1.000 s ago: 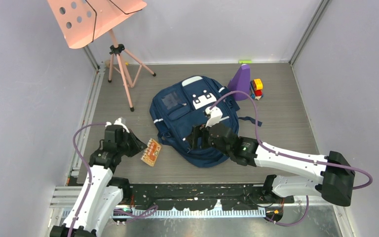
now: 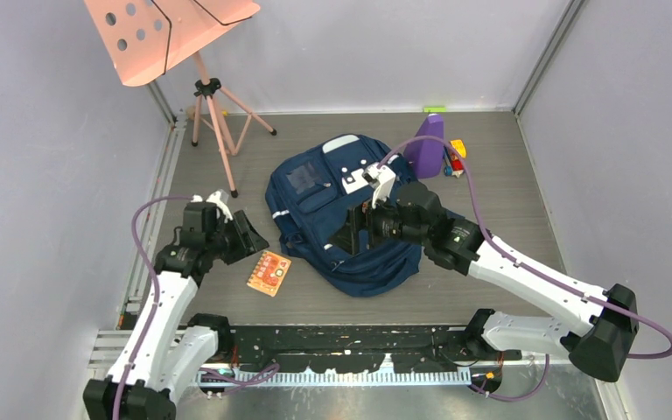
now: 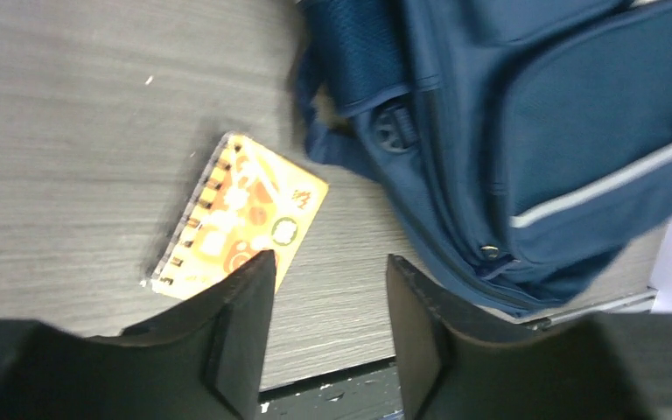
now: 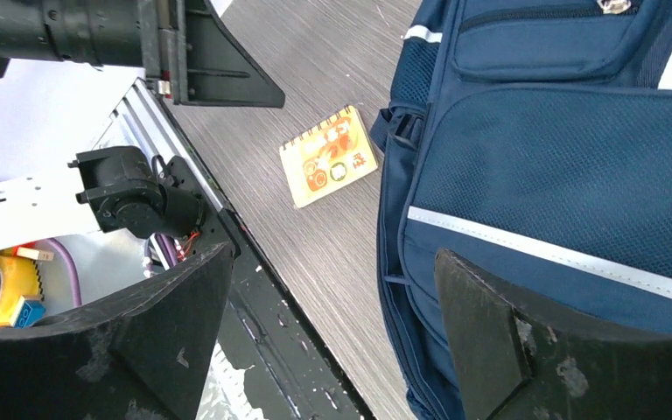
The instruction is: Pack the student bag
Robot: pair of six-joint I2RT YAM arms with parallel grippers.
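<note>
A navy backpack [image 2: 324,201] lies in the middle of the table. An orange spiral notebook [image 2: 269,273] lies flat to its lower left, also in the left wrist view [image 3: 245,210] and right wrist view [image 4: 327,157]. My left gripper [image 2: 249,234] hangs above and left of the notebook; in its wrist view the fingertips stand apart with nothing between them, so it is open. My right gripper [image 2: 354,232] is over the backpack's front, its fingers open wide and empty in the right wrist view.
A pink music stand [image 2: 175,35] is at the back left. A purple object [image 2: 424,149] and small coloured items [image 2: 457,150] sit behind the backpack at the right. The table's right side is clear. Walls enclose the area.
My left gripper has risen and moved slightly right, away from the notebook, which has dropped from a tilt to lie flat. The right arm has moved up and to the right a little over the backpack.
</note>
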